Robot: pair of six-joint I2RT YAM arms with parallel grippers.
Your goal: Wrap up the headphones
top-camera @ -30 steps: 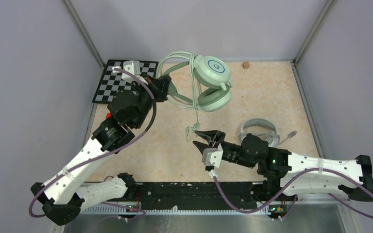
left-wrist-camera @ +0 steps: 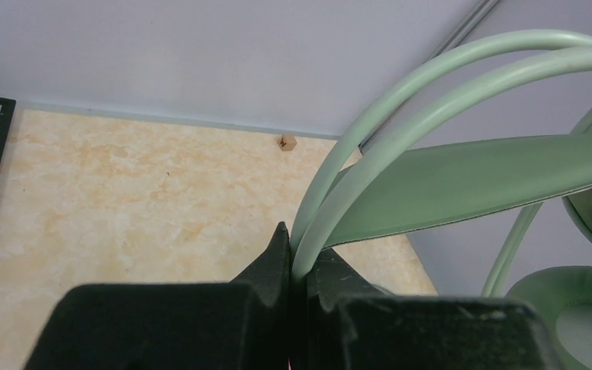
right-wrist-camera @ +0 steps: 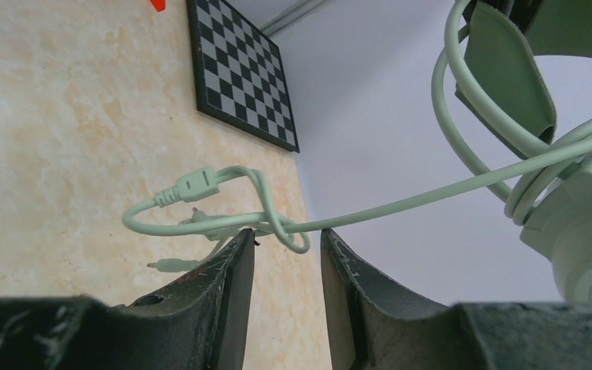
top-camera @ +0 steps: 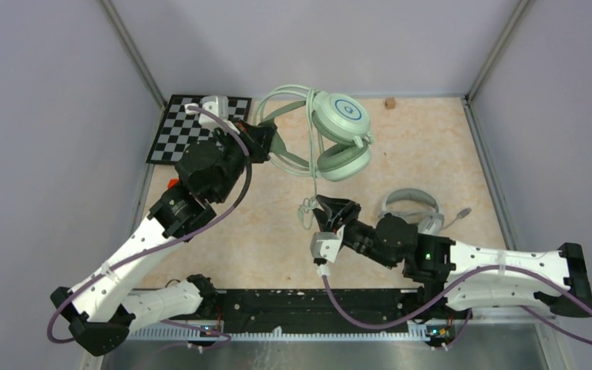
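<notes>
Pale green headphones (top-camera: 345,116) hang in the air, with my left gripper (top-camera: 266,142) shut on their headband. In the left wrist view the two thin headband tubes (left-wrist-camera: 401,127) run down between the shut fingers. The cable (top-camera: 312,139) is wound around the headphones and its tail drops toward my right gripper (top-camera: 324,210). In the right wrist view that cable (right-wrist-camera: 416,202) stretches across the gap, just beyond the fingertips, ending in a bunched loop with connectors (right-wrist-camera: 197,186). The right fingers (right-wrist-camera: 235,289) stand apart, and nothing shows gripped between them.
A second, grey headset (top-camera: 412,199) lies at the table's right, a plug (top-camera: 463,213) beside it. The checkerboard (top-camera: 185,127) sits at the back left. A small brown block (top-camera: 390,102) rests by the back edge. Much of the tabletop's middle is clear.
My right gripper has shifted toward the back and slightly right, closer to the bunched cable end. The cable tail swung about. The left gripper and headphones have moved only slightly to the right.
</notes>
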